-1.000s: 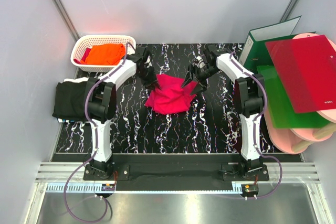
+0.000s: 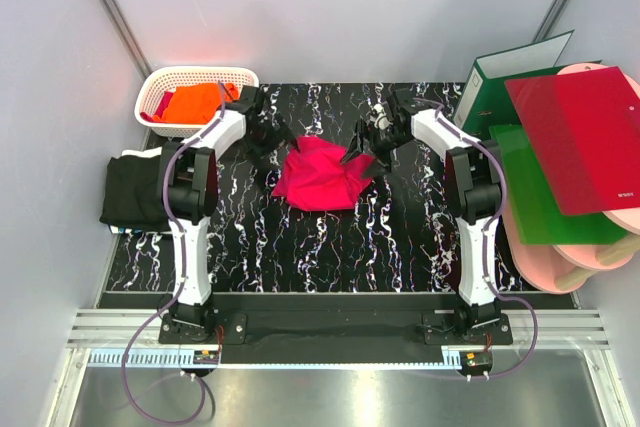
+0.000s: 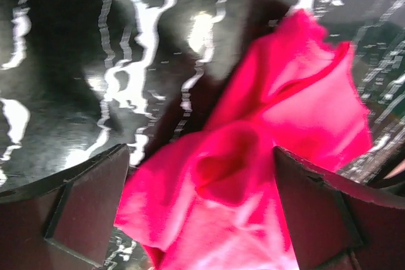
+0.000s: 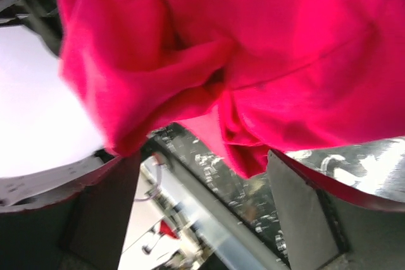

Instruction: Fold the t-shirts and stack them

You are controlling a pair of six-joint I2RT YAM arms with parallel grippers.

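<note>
A crumpled pink-red t-shirt (image 2: 318, 177) lies bunched on the middle of the black marbled table. My left gripper (image 2: 280, 143) is open at its upper left edge; in the left wrist view, raised folds of the shirt (image 3: 253, 181) lie below and between the spread fingers. Over the shirt's right side, my right gripper (image 2: 366, 155) stands open too. The right wrist view has loose folds of shirt (image 4: 158, 74) near both fingertips, but whether they touch is unclear. A folded dark shirt stack (image 2: 135, 192) sits at the table's left, partly hidden by the left arm.
A white basket (image 2: 150, 112) with orange and pink cloth stands at the back left. On the right are a green binder (image 2: 490, 97) and red and green boards (image 2: 580, 137) on a pink stand. The table front (image 2: 320, 257) is clear.
My left gripper has moved left and slightly back, away from the shirt's middle. The shirt has shifted a little to the left and backward. The right arm has barely moved.
</note>
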